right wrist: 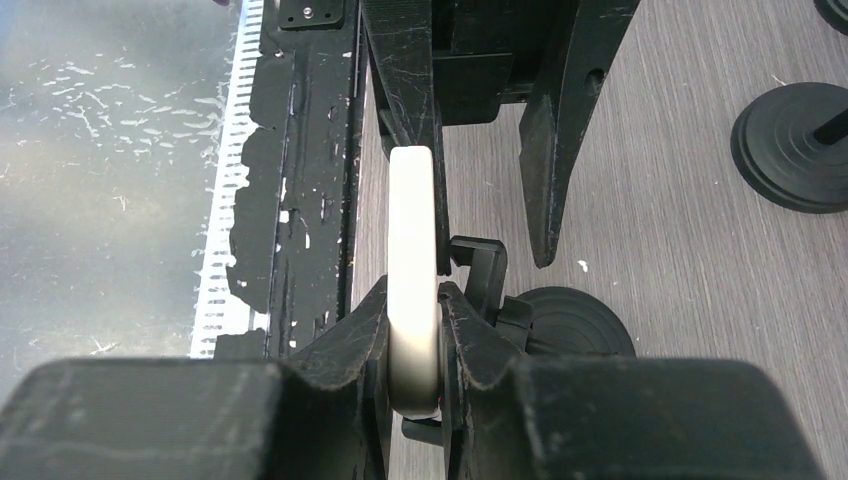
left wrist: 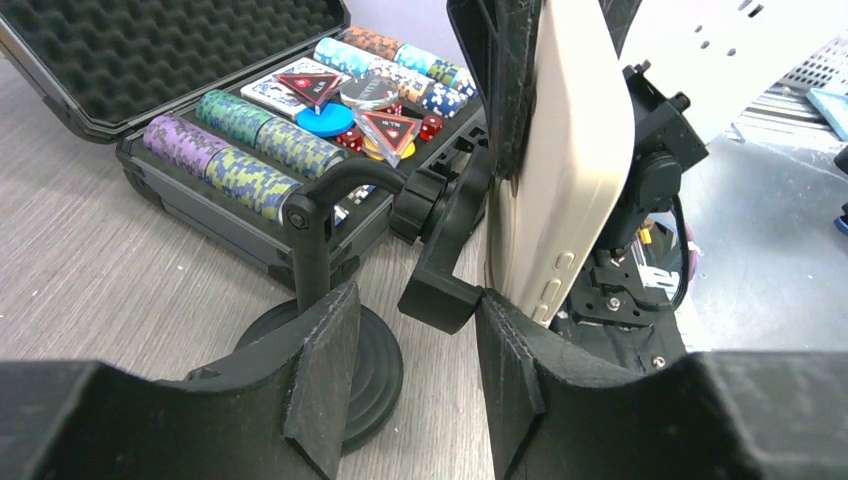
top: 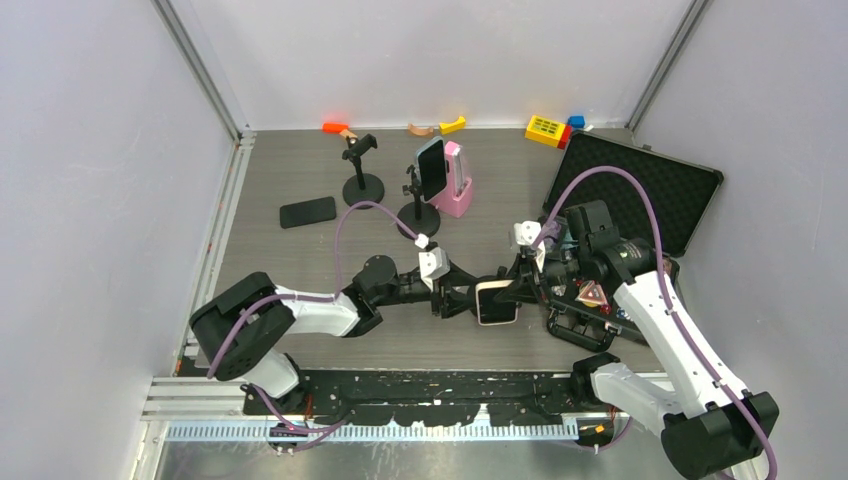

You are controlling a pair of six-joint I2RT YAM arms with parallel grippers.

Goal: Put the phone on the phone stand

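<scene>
A white-edged phone [top: 497,307] [left wrist: 580,140] [right wrist: 412,280] is held upright by my right gripper [top: 515,280], which is shut on it. Behind it stands a black phone stand [left wrist: 445,270] [right wrist: 485,270], its bracket close against the phone's back; whether it bears the phone I cannot tell. My left gripper [top: 460,293] is part open at the stand's bracket, its fingertips beside the bracket's lower end; in the right wrist view one of its fingers lies along the phone.
An open case of chips [top: 640,185] stands at the right. Farther back are two more stands [top: 363,190], one bearing a phone [top: 432,168], a pink holder [top: 455,195] and a loose dark phone [top: 308,212] at left. The table's front edge is close below.
</scene>
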